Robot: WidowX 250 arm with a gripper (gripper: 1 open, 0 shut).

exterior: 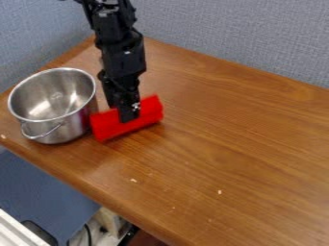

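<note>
A red cylindrical object (111, 125) lies on the wooden table just right of a metal pot (52, 101), close beside it. My black gripper (126, 110) comes down from the top onto the red object, its fingers at the object's upper middle. Whether the fingers are closed on it is hard to see, as the arm hides part of them.
The wooden table (232, 154) is clear to the right and front. Grey walls stand behind. The table's left edge runs near the pot, with a dark blue surface below it.
</note>
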